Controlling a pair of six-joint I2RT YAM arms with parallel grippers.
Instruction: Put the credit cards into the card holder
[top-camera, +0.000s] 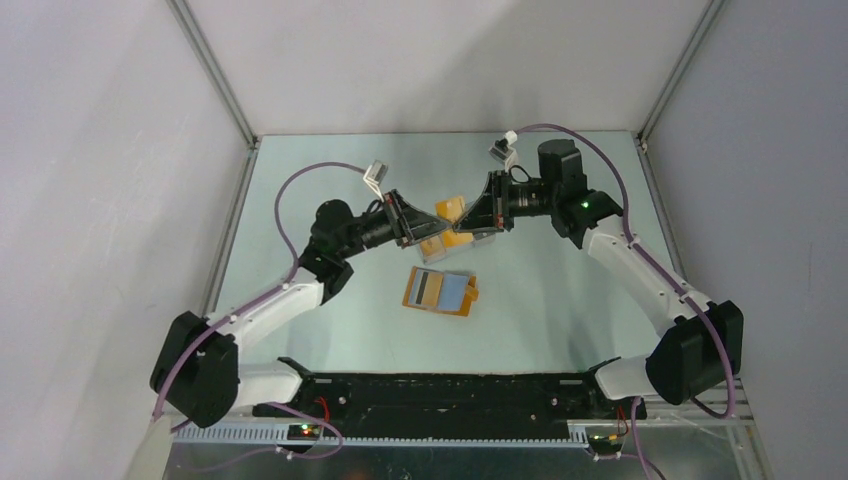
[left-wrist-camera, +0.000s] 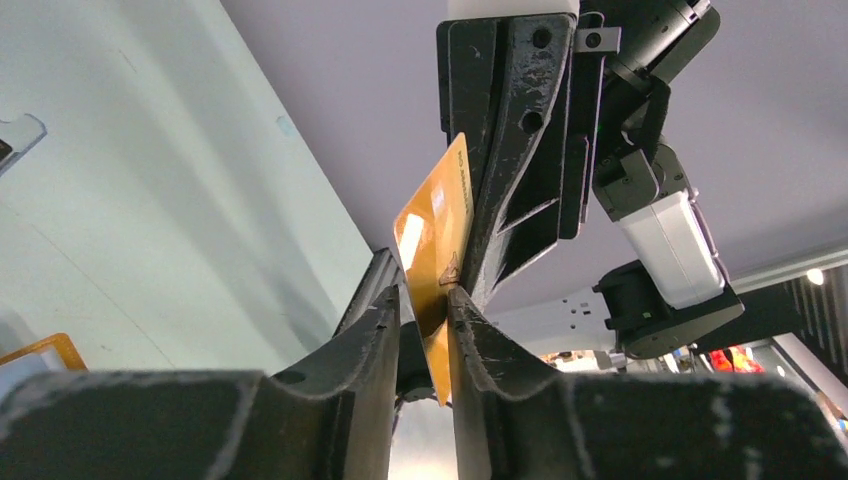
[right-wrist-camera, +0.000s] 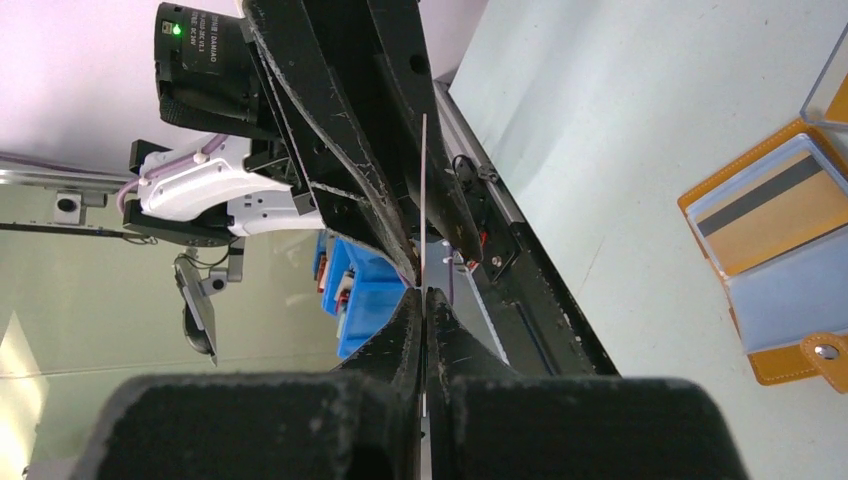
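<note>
An orange card (left-wrist-camera: 437, 240) is up off the table, pinched by my right gripper, which is shut on it. Seen edge-on in the right wrist view, the card (right-wrist-camera: 423, 200) is a thin upright line. My left gripper is part open, its two fingers on either side of the card's near portion. From above, both grippers meet tip to tip, and the card (top-camera: 452, 210) shows partly behind them. The orange card holder (top-camera: 408, 296) lies open on the table nearer the base; a tan card with a black stripe (right-wrist-camera: 770, 205) sits in its clear pocket.
Under the grippers, a clear tray (top-camera: 436, 257) with another orange card (top-camera: 430, 247) is partly covered by the arms. The holder's snap flap (right-wrist-camera: 828, 358) points right in the top view. The table's left and right sides are bare.
</note>
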